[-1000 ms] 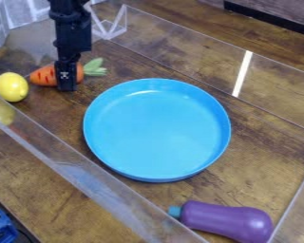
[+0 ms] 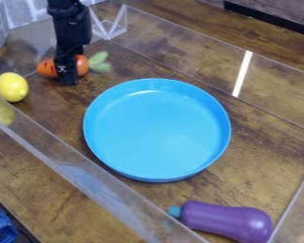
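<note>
My black gripper [image 2: 66,68] is at the upper left, shut on an orange carrot [image 2: 47,67] with green leaves that point right. The carrot is partly hidden by the fingers. A blue plate [image 2: 156,130] lies on the wooden table to the right of and below the carrot.
A yellow lemon [image 2: 11,86] sits just left of and below the carrot. A purple eggplant [image 2: 228,221] lies at the bottom right. Clear panels border the table, and bare wood [image 2: 256,123] shows right of the plate.
The gripper and carrot have shifted slightly. The plate, lemon and eggplant are unmoved.
</note>
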